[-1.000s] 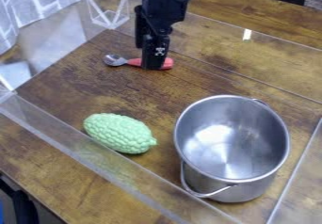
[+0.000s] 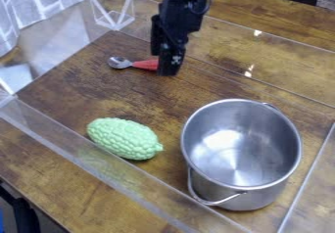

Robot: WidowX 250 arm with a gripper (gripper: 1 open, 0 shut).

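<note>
My black gripper (image 2: 167, 51) hangs at the upper middle, low over a spoon (image 2: 140, 65) with a red handle and a silver bowl end, whose handle it partly hides. Whether the fingers are open or shut, or hold the handle, I cannot tell. A green textured corn-like object (image 2: 123, 137) lies at the lower left. A large steel pot (image 2: 240, 144) with a wire handle stands at the lower right.
Clear plastic walls border the wooden work surface (image 2: 81, 92). The middle of the surface and the area right of the gripper are free.
My gripper has moved a little to the right and now hides the right end of the spoon's handle. The pot and green object stay in place.
</note>
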